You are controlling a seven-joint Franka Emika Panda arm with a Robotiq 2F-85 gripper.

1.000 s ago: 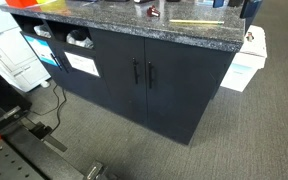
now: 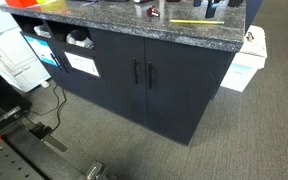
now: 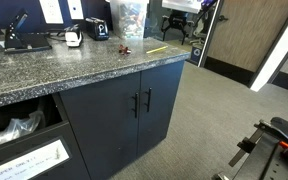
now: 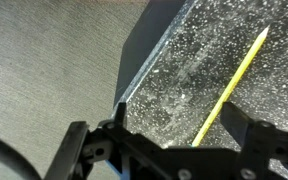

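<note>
A yellow pencil [image 2: 192, 22] lies on the speckled dark countertop [image 2: 134, 27], close to its right end. In exterior view 2 the same pencil [image 3: 158, 49] shows near the counter's front edge. My gripper is open in the wrist view, its dark fingers wide apart. The pencil [image 4: 235, 80] runs diagonally below it, its lower end partly hidden by the gripper body. Nothing is held. At the top of exterior view 1 only the gripper's lower part [image 2: 210, 10] shows, above the counter beside the pencil.
A small reddish-dark object [image 3: 124, 50] lies left of the pencil. A clear bin [image 3: 130, 18] and dark devices [image 3: 96, 29] stand farther back. The counter's edge drops to the carpet, and a white box [image 2: 247, 60] stands on the floor beyond the cabinet.
In exterior view 1 my gripper has shifted left over the counter, nearer to the pencil's right part. The pencil and the other objects look unmoved.
</note>
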